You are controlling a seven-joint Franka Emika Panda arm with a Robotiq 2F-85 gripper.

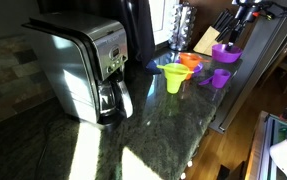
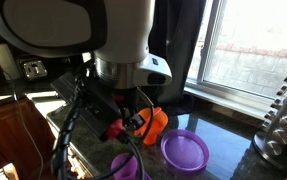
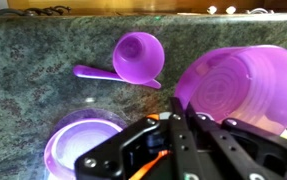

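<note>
A purple bowl (image 3: 245,85) hangs off the fingertips of my gripper in the wrist view, which is shut on its rim. From exterior view 1 the same bowl (image 1: 226,52) is at the far right end of the counter, below the gripper (image 1: 229,41). A smaller purple measuring cup (image 3: 138,57) with a long handle lies on the dark counter. Lower left in the wrist view rests another purple bowl (image 3: 71,150). Something orange (image 3: 148,166) is mostly hidden behind the gripper. In exterior view 2 the arm covers much of the scene.
A yellow-green cup (image 1: 173,80) and an orange cup (image 1: 191,60) stand on the counter. The coffee maker (image 1: 83,70) is at left, a spice rack (image 2: 281,125) near the window. The front middle of the counter is clear.
</note>
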